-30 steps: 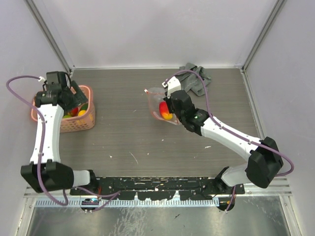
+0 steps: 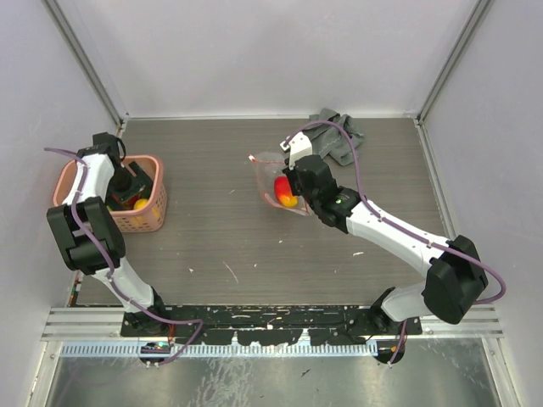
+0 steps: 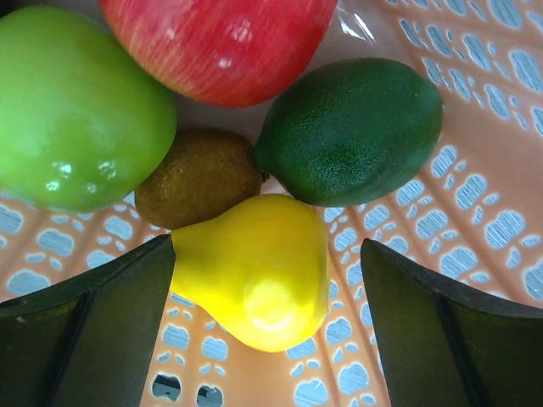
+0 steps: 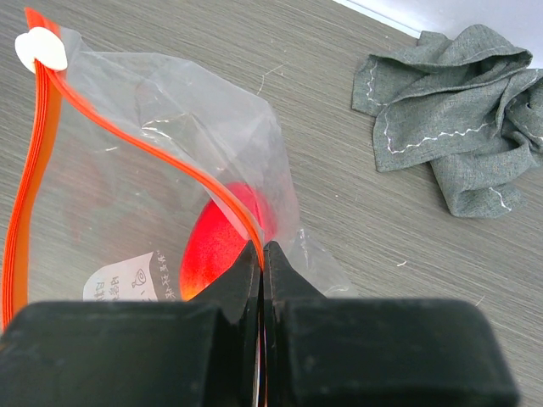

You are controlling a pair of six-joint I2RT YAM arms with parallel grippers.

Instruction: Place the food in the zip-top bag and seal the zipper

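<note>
Inside the basket, my left gripper is part open, its fingers on either side of a yellow pear-shaped fruit (image 3: 263, 271), with gaps showing beside it. Around that fruit lie a green apple (image 3: 76, 110), a red apple (image 3: 225, 42), a brown kiwi (image 3: 199, 174) and a dark green lime (image 3: 352, 131). My right gripper is shut on the orange zip edge of the clear bag (image 4: 212, 93). The bag's mouth gapes, with a white slider (image 4: 41, 49) at its far end. A red-orange fruit (image 4: 222, 237) rests inside the bag.
The pink basket (image 2: 161, 208) stands at the table's left edge, its perforated walls close around my left gripper. A crumpled grey cloth (image 2: 341, 148) lies behind the bag. Between basket and bag the table (image 2: 212, 212) is clear.
The left arm has lowered into the basket, its gripper shifting slightly toward the front, and the basket has moved slightly. My right arm and the bag have stayed put.
</note>
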